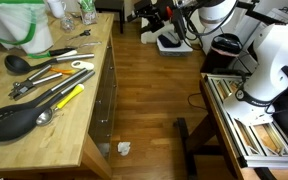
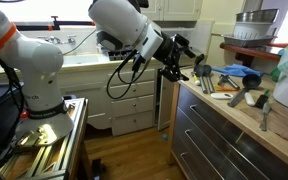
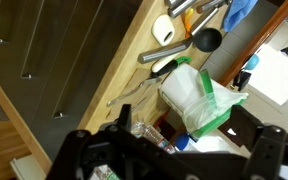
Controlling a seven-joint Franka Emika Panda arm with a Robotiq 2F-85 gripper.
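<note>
Above the floor beside the counter, my gripper (image 2: 170, 72) hangs from the white arm, apart from the utensils. In the wrist view its dark fingers (image 3: 72, 150) stand wide apart on either side, so the gripper is open and holds nothing. Several kitchen utensils lie on the wooden counter (image 1: 79, 125). Among them are a black ladle (image 3: 207, 40), a large black spoon (image 1: 16, 124) and a yellow-handled tool (image 1: 69, 97). A white bin with a green lining (image 1: 34, 38) stands farther along the counter.
Dark drawers (image 2: 199, 140) form the counter's front below its edge. A blue cloth (image 2: 239, 70) lies on the counter. Metal pots (image 2: 256, 25) sit on a raised shelf. The wooden floor (image 1: 149, 120) beside the drawers is mostly clear.
</note>
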